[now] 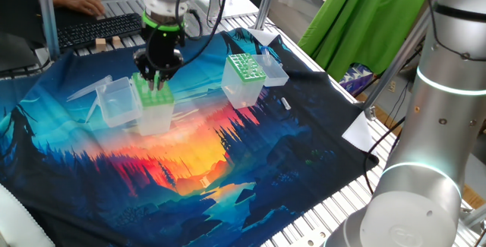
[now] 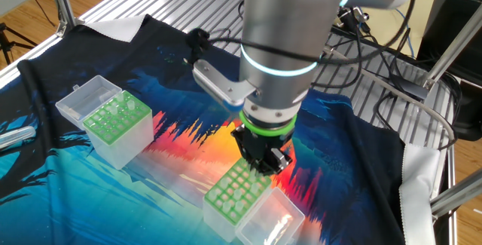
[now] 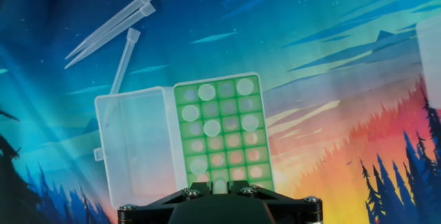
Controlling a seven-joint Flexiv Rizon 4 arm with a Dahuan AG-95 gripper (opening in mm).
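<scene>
A clear box with a green tip rack (image 3: 216, 141) stands with its lid (image 3: 138, 145) folded open beside it. Pale round pipette-tip heads show in several of its holes. My gripper is over the near end of this rack in the wrist view, its fingers close together on a whitish pipette tip (image 3: 220, 184). The tip's lower part is hidden there. From the side, the gripper (image 1: 157, 78) points down just above the green rack top (image 1: 154, 93). A second green rack box (image 1: 244, 80), also with its lid open, stands apart from it.
Loose pipette tips (image 3: 114, 24) lie on the printed cloth beyond the open lid. A small pale piece (image 1: 285, 103) lies near the second box. A keyboard (image 1: 99, 30) and a person's hand (image 1: 78, 2) are at the back left. The cloth's front is clear.
</scene>
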